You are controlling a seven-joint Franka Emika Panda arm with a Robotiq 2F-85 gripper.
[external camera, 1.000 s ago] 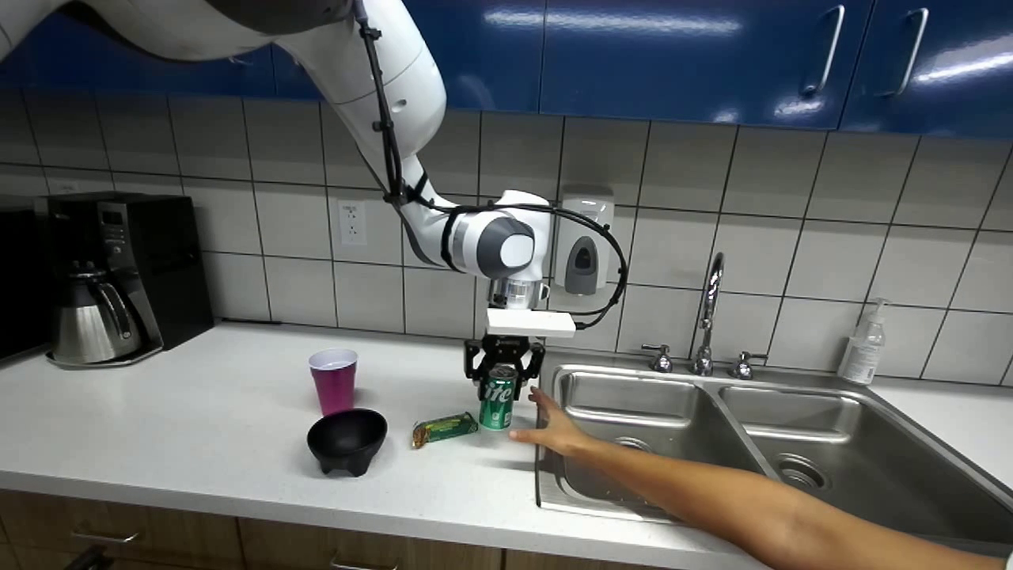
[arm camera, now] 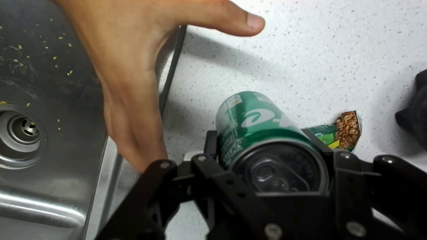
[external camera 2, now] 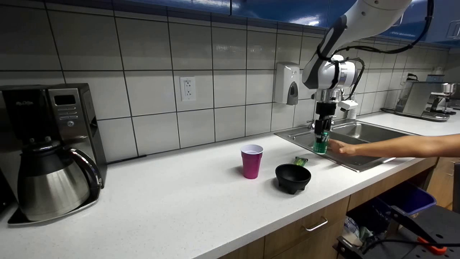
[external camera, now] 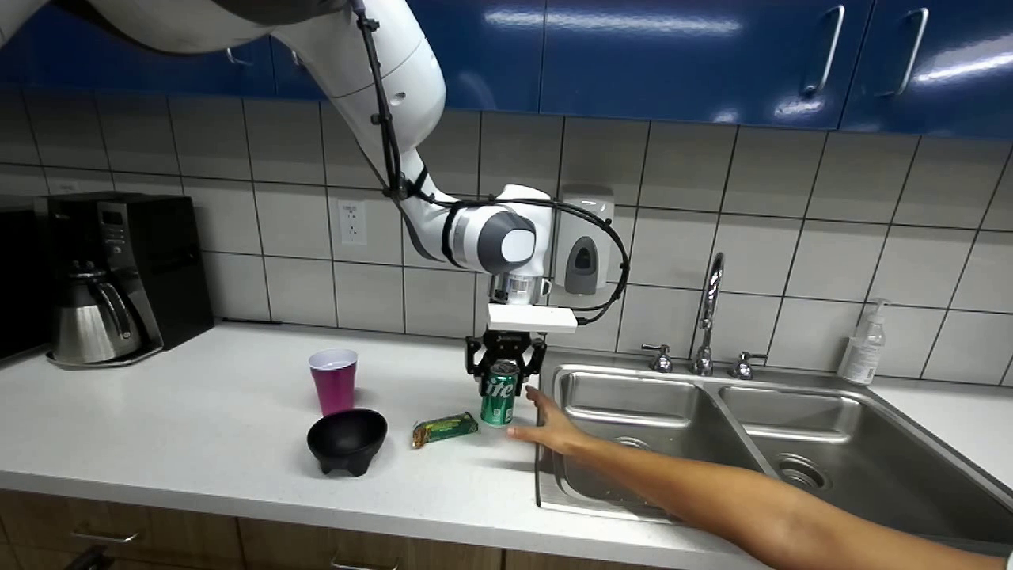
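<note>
A green soda can (external camera: 498, 404) stands upright between the fingers of my gripper (external camera: 504, 380), which is shut on it near its top. In the wrist view the can's lid and green side (arm camera: 256, 116) show, with a black finger on either side of the can. A person's open hand (arm camera: 132, 72) reaches in from the sink side, close to the can but apart from it. In exterior view 2 the can (external camera 2: 321, 146) is at the sink's near edge; whether its base touches the counter is hard to tell.
Left of the can lie a green-wrapped bar (external camera: 446, 429), a black bowl (external camera: 347, 445) and a magenta cup (external camera: 334, 385). To the right is a double steel sink (external camera: 541, 475). A coffee maker (external camera 2: 56, 164) occupies the far left. Counter between it and the cup is clear.
The gripper and the can have risen very slightly. The hand has barely shifted, and the bowl, cup and bar are where they were.
</note>
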